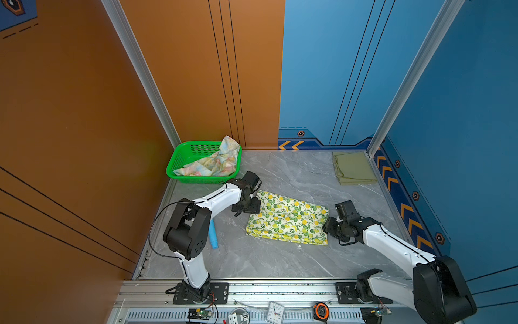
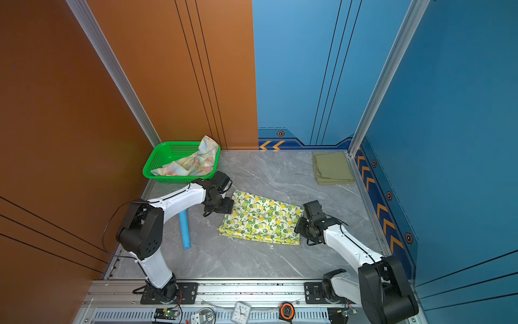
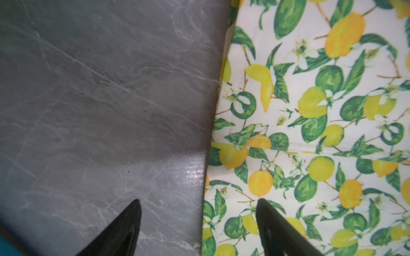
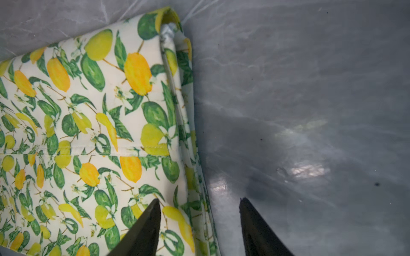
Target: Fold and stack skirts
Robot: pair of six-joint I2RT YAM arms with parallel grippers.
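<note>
A lemon-print skirt [image 1: 291, 218] lies folded into a wide rectangle in the middle of the table. Over its left edge hovers my left gripper, its fingers apart, one over bare table and the other over the cloth. At the opposite edge my right gripper also stands open, straddling the skirt's layered right side [image 4: 188, 140]. Neither holds any cloth. A folded olive-green skirt [image 1: 354, 168] rests at the back right. In the green basket [image 1: 180, 156] lies a crumpled pastel skirt [image 1: 215, 161].
A blue stick-like object [image 2: 184, 229] lies on the table beneath the left arm. The table is bare between the lemon skirt and the olive one, and also along the front.
</note>
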